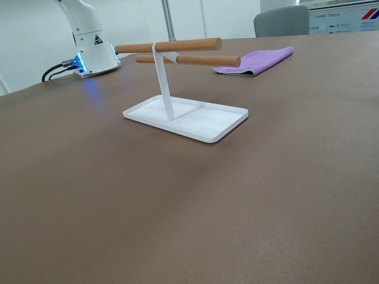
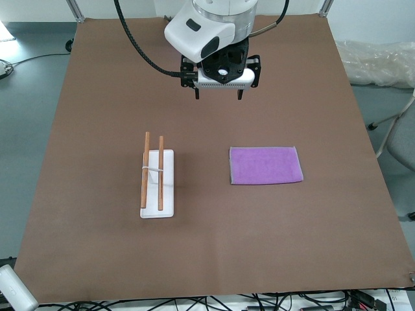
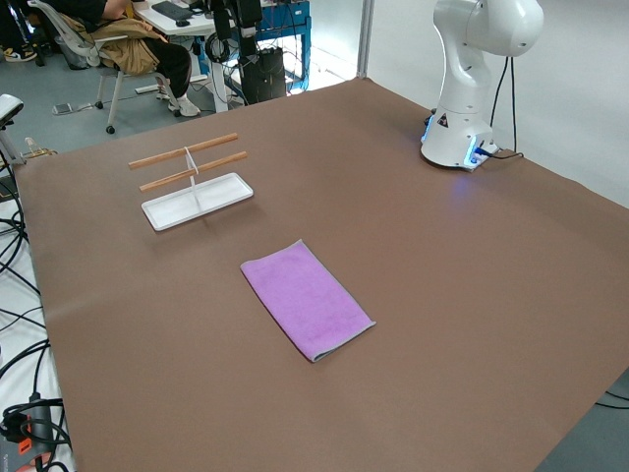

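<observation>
My gripper (image 2: 218, 94) hangs over the back of the brown table, top centre of the left view, its two dark fingers standing apart with nothing seen between them. A white stand (image 2: 166, 194) with two wooden bars (image 1: 188, 44) over a shallow tray sits left of centre on the table, well below the gripper. A folded purple cloth (image 2: 265, 165) lies flat to its right, also apart from the gripper; the right view (image 3: 307, 300) shows it with a grey edge.
The brown table (image 2: 272, 240) is otherwise clear. Cables and equipment run beyond its near edge in the left view. A grey chair (image 2: 406, 139) stands off the right side, and a seated person appears beyond the table in the right view.
</observation>
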